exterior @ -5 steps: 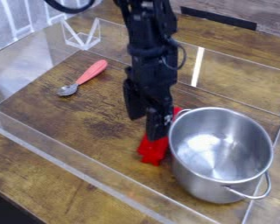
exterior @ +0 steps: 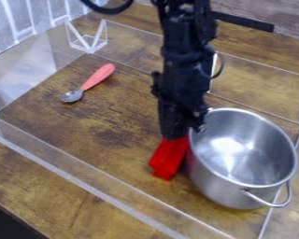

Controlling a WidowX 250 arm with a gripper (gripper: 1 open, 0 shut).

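My black gripper [exterior: 177, 129] points down at the left rim of a steel pot [exterior: 239, 159] on the right of the table, shut, as far as its dark, blurred tip shows, with nothing visible between the fingers. A red block [exterior: 167, 159] lies just below the gripper, against the pot's left side and partly hidden by pot and gripper.
A spoon with a pink handle [exterior: 97, 77] lies at the upper left of the wooden table [exterior: 78, 140]. The middle left of the table is clear. Clear plastic edges border the area, and a white wire piece [exterior: 87, 37] stands at the back left.
The pot has shifted slightly to the right, and the gripper has moved a little right with it. The red block's visible part has changed slightly.
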